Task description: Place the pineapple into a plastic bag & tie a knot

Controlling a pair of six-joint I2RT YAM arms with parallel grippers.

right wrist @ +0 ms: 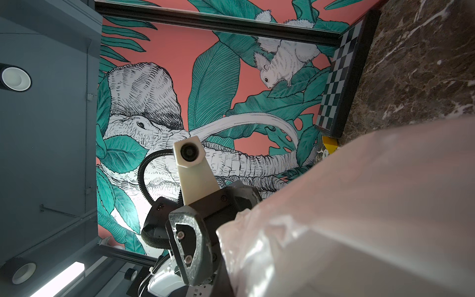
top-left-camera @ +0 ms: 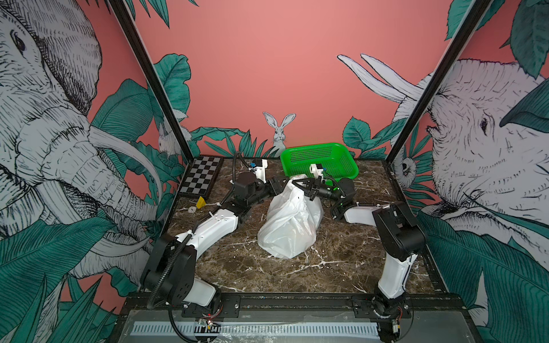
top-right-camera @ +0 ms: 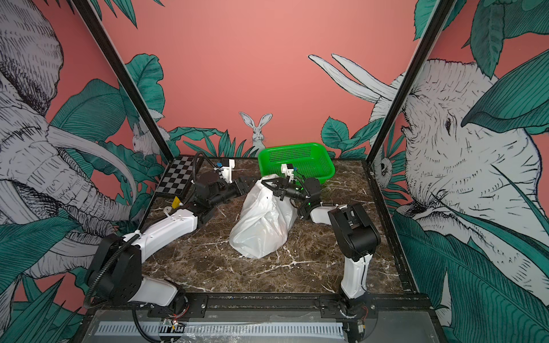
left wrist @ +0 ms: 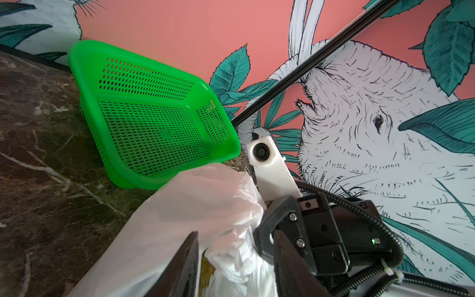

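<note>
A white plastic bag (top-left-camera: 290, 223) stands on the table, its top gathered and pulled up. In the left wrist view, a small yellow-green patch (left wrist: 205, 273) shows beside the crumpled plastic, perhaps the pineapple; the rest of the fruit is hidden by the bag. At the bag's top, my right gripper (top-left-camera: 298, 184) is shut on the plastic; the bag covers its fingertips in the right wrist view. My left gripper is partly open at the left of the bag's neck, with a gap between its fingers and the crumpled plastic behind them.
An empty green basket (top-left-camera: 288, 167) stands behind the bag, close to the right gripper. At the back left lies a checkered board (top-left-camera: 201, 176), with a small yellow piece (top-left-camera: 200, 202) near it. The front of the table is clear.
</note>
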